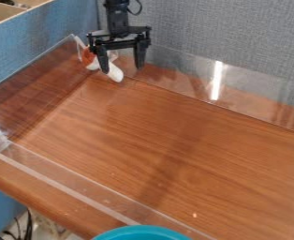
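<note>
My black gripper (120, 60) hangs open at the back left of the wooden board, near the clear back wall. Behind and beside its left finger is a white and orange object (112, 71), low at the back left corner; its exact shape is partly hidden by the gripper.
The wooden board (175, 159) is bare through the middle and right, bordered by clear low walls. A teal container (140, 233) sits at the front edge, cut off by the frame. A wooden box (2, 10) is at the top left.
</note>
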